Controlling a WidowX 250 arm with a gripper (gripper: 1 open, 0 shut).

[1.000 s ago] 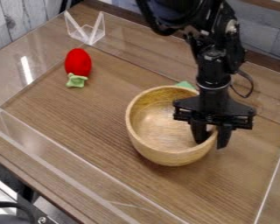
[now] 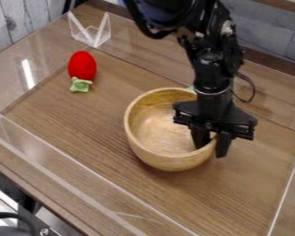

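A large tan bowl (image 2: 157, 129) rests on the wooden table at centre. My black gripper (image 2: 216, 141) is down at the bowl's right rim, its fingers over and beside that rim. Whether the fingers grip the rim or stand apart is unclear, as the gripper's body hides part of it.
A red object (image 2: 82, 65) with a green part (image 2: 80, 86) lies at the upper left. A clear plastic holder (image 2: 88, 29) is at the back left. A small green item behind the gripper is mostly hidden. The table's left and front right are clear.
The gripper and bowl have shifted slightly to the left over the last second, and the bowl's near end sits a little higher in view.
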